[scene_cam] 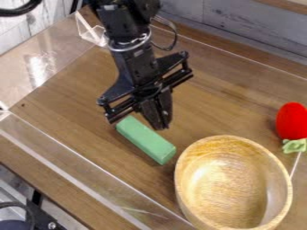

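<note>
My black gripper (156, 112) hangs tilted over the upper end of a green rectangular block (146, 141), which lies on the wooden table (72, 126). The fingers are raised above the block with nothing visible held between them; how far apart they stand is hard to tell. A pale wooden bowl (232, 189) sits just right of the block, in the lower right.
A red vegetable-like object with a green base (292, 123) lies at the right edge. The table is clear at the left and behind the block. A grey panel (240, 27) runs along the back; the table's edge is at lower left.
</note>
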